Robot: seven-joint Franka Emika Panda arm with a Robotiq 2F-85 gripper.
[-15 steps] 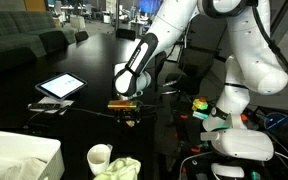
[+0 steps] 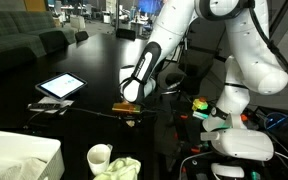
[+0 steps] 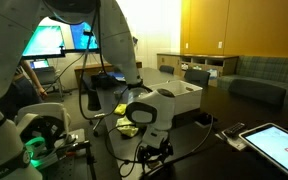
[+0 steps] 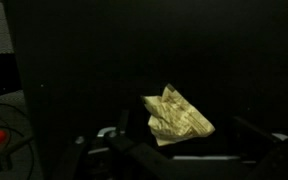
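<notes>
A small crumpled piece of yellowish paper (image 4: 178, 117) lies on the black table and shows clearly in the wrist view. My gripper is open, pointing down over the table, its dark fingers apart on either side of the paper's near part. In exterior view 1 the gripper (image 2: 126, 108) is low over the table, and a small pale spot just below it seems to be the paper. Exterior view 2 shows the gripper (image 3: 155, 154) close to the tabletop; the paper cannot be made out there. Whether the fingers touch the table is too dark to tell.
A white mug (image 2: 99, 158) and a pale green cloth (image 2: 120, 170) stand near the front edge, with a white bin (image 2: 22, 155) to their left. Behind lies a lit tablet (image 2: 61, 84). A cable (image 2: 89, 111) runs over the table. Bare tabletop surrounds the paper.
The gripper and its arm have come down slightly toward the table, with the forearm's tilt a little altered. The mug, cloth, bin and tablet have not moved.
</notes>
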